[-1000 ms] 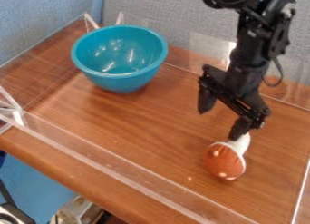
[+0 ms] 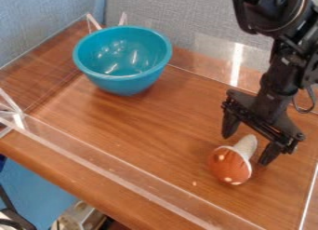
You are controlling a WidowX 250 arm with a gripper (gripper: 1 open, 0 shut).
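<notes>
A toy mushroom (image 2: 231, 164) with an orange, white-spotted cap and white stem lies on its side on the wooden table at lower right. My black gripper (image 2: 248, 131) hangs open just over it, one finger on each side near the stem; whether it touches the mushroom I cannot tell.
A teal bowl (image 2: 122, 71) stands at the upper left of the table (image 2: 137, 141). The middle of the table is clear. Grey padded walls rise at the back and left. The table's front edge runs along the lower left.
My gripper has come down lower and a little to the right over the mushroom's stem. The bowl and mushroom appear in the same places.
</notes>
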